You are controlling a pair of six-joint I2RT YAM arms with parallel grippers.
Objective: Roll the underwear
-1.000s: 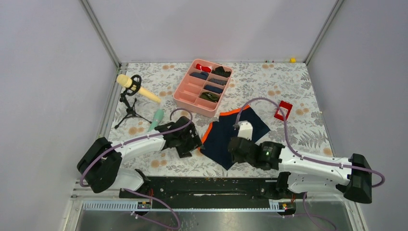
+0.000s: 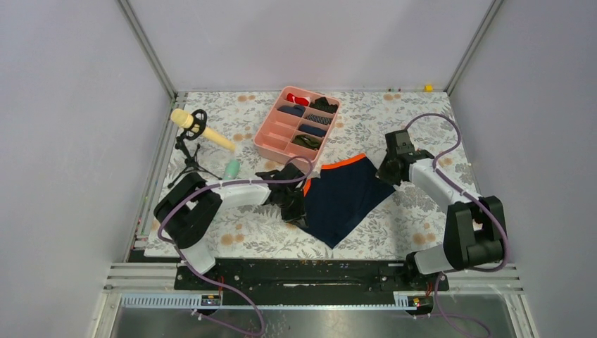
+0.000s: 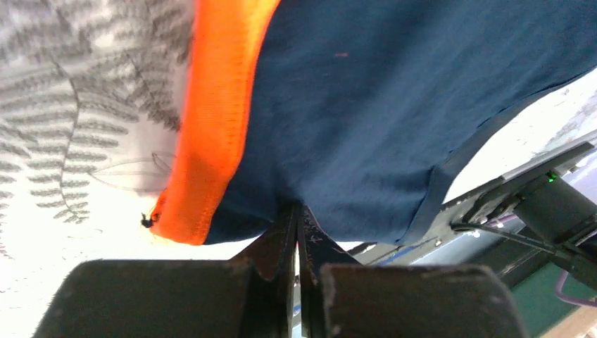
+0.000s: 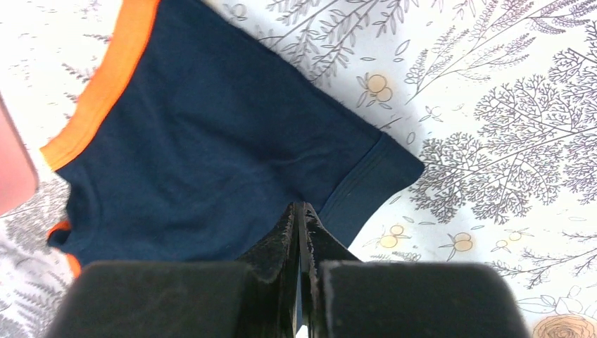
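Dark navy underwear [image 2: 339, 200] with orange leg hems lies spread flat on the table. My left gripper [image 2: 296, 222] is at its lower left side; in the left wrist view the shut fingertips [image 3: 298, 211] stand over the navy cloth close to the orange leg hem [image 3: 215, 127]. Whether any cloth is pinched there cannot be told. Over the underwear's right side is my right gripper [image 2: 382, 180]. In the right wrist view its shut fingertips [image 4: 299, 208] lie over the navy fabric near the navy waistband, with nothing visible between them.
A pink divided box [image 2: 271, 137] holding several rolled garments stands behind the underwear. At the left are a yellow microphone [image 2: 211, 134] on a black stand and a green object [image 2: 232, 168]. Patterned table [image 2: 373, 243] shows clear at front right.
My right arm has moved back and to the right, across the underwear, and now hides the red item at the right. The left arm has moved right onto the underwear's left side.
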